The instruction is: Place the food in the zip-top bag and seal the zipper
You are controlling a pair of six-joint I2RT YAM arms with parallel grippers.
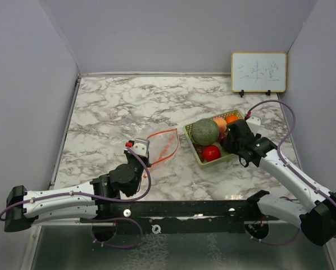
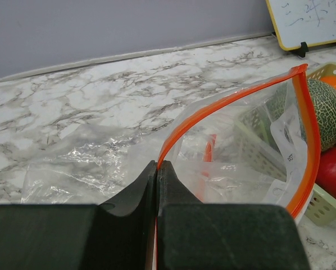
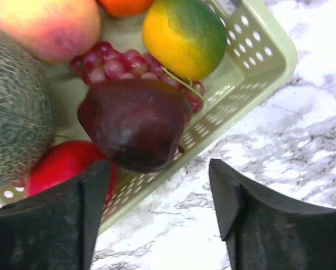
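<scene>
The clear zip top bag (image 2: 123,163) with an orange zipper edge lies left of the basket, its mouth bowed open towards the fruit. My left gripper is shut on the bag's orange rim. Food fills the light green basket (image 3: 263,84): a netted melon (image 1: 205,132), a red tomato-like fruit (image 1: 211,153), a peach (image 3: 53,25), an orange (image 1: 231,118), red grapes (image 3: 120,63), a green-orange citrus (image 3: 185,39) and a dark red fruit (image 3: 134,121). Over the basket's near right side, my right gripper is open, its fingers apart behind the dark fruit with nothing between them.
A whiteboard (image 1: 259,72) stands at the back right. The marble table (image 1: 128,98) is clear behind the bag and in front of the basket. Purple cables run along both arms.
</scene>
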